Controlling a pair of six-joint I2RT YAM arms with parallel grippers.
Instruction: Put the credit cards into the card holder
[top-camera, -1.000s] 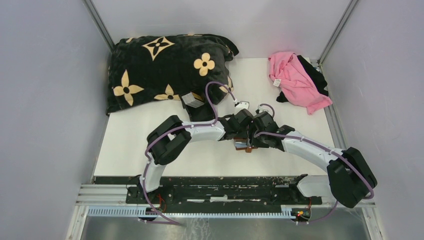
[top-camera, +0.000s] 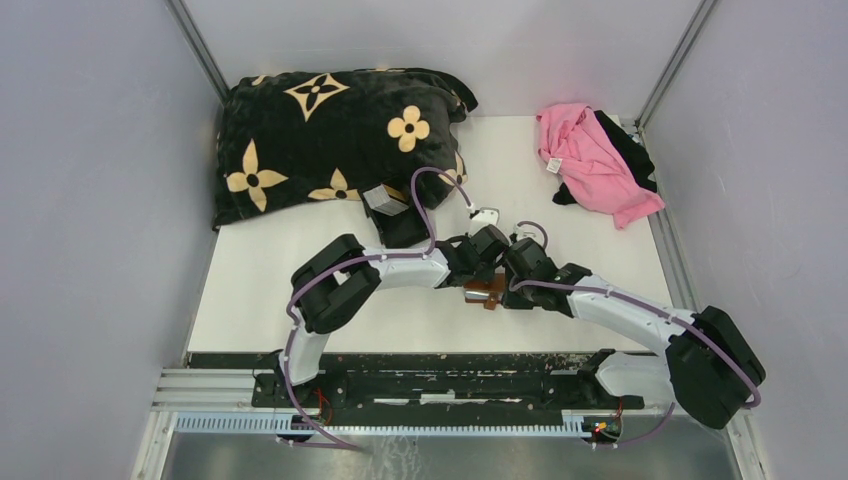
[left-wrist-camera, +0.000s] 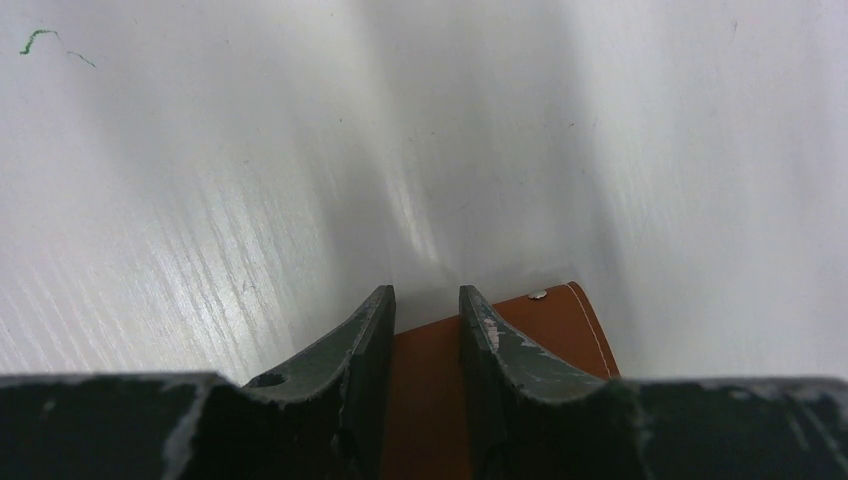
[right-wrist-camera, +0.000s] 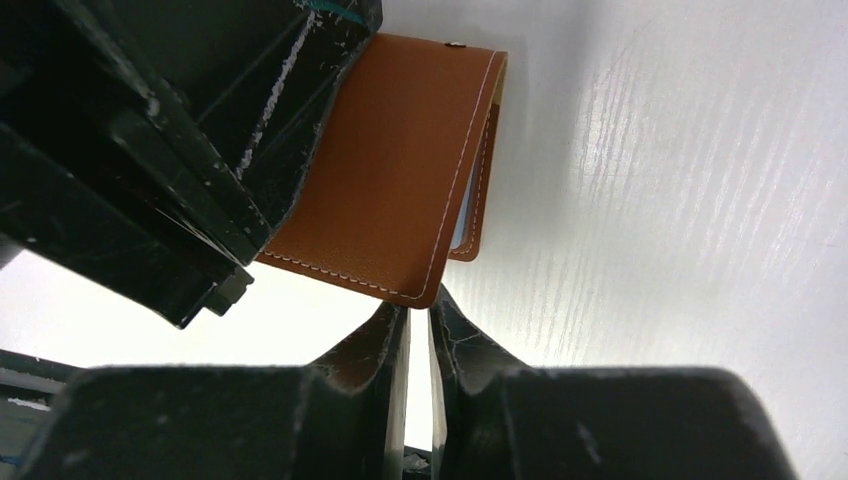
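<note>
A brown leather card holder (top-camera: 487, 300) lies at the front middle beneath both arms. Its flap (right-wrist-camera: 385, 160) fills the middle of the right wrist view, with a pale edge, possibly a card, showing inside. My left gripper is open over the leather, which shows behind and between its fingers; black gripper housing crowds the upper left of the right wrist view. My right gripper is part open at the holder's near edge, with a narrow gap between its fingertips; whether it touches the leather I cannot tell.
A dark patterned cushion (top-camera: 330, 140) covers the back left, with a black item (top-camera: 398, 225) and pale stack in front. A pink cloth (top-camera: 590, 170) lies at the back right. The left part of the white table (top-camera: 245, 290) is clear.
Both arms have shifted slightly toward the front, the right one more and slightly rightward. Less of the pale contents of the holder shows from above.
</note>
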